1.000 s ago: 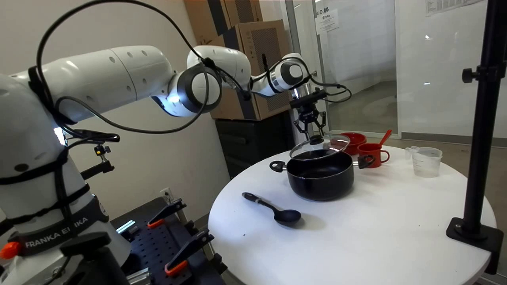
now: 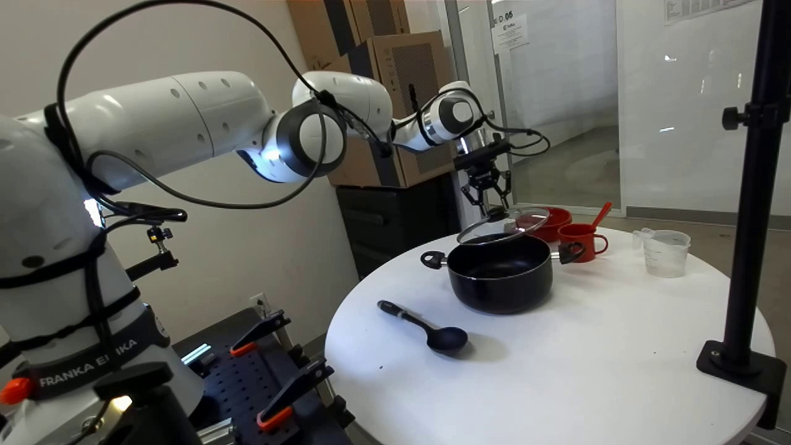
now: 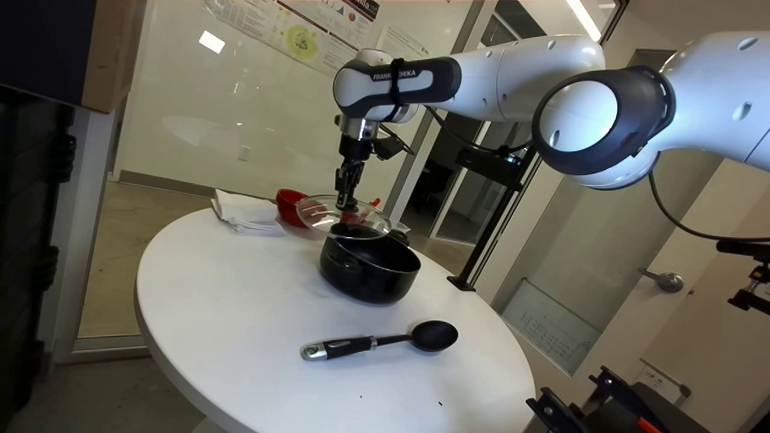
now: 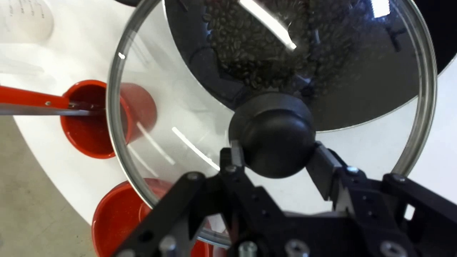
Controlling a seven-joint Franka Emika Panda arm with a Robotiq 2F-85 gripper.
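Observation:
My gripper is shut on the black knob [image 4: 274,111] of a clear glass lid [image 3: 317,216] with a metal rim. In both exterior views the lid is held tilted over the far side of the black pot [image 2: 500,285], off-centre, leaving the near part of the opening uncovered. Whether the rim touches the pot is hard to tell. Through the glass, the wrist view shows dark beans [image 4: 257,47] in the pot.
A red mug [image 2: 582,241] with a red-handled utensil and a red bowl [image 3: 289,205] stand close behind the pot. Further right is a clear measuring cup [image 2: 665,254]. A black spoon [image 2: 445,339] lies in front; white cloths or papers [image 3: 247,211] sit at the table edge.
In exterior view 1, the lid and my gripper have shifted slightly to the right and a little up. The pot and the other tabletop things look unmoved.

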